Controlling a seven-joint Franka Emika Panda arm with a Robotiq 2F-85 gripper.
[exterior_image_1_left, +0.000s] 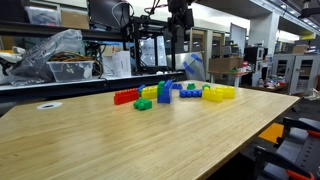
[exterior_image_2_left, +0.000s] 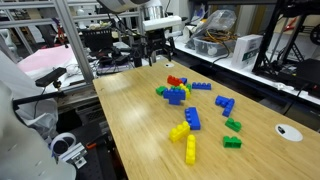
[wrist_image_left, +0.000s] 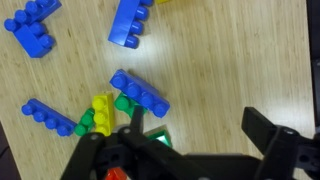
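My gripper stands open above the wooden table, with nothing between its fingers; exterior view 1 shows it well clear of the bricks. In the wrist view a long blue brick lies slantwise near the left finger, over or against a green brick. Beside them are a yellow brick and another blue brick. Part of a red brick shows at the bottom, partly hidden by the gripper. Farther up lie more blue bricks, one at top centre and one at top left.
Two yellow bricks, one nearer the front edge and one beside it, lie apart from the cluster. Green bricks sit to the right. A white disc lies farther right. Much of the wooden table is bare.
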